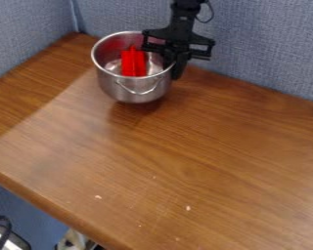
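A steel pot (133, 86) with a thin wire handle sits toward the back left of the wooden table, a red object (133, 62) inside it. My black gripper (171, 61) is at the pot's right rim, its fingers shut; whether the rim is between them cannot be made out.
The table (199, 176) is clear to the front and right. Padded grey-blue walls (270, 49) stand behind and to the left. Some cables (3, 229) show off the table's edge at the lower left.
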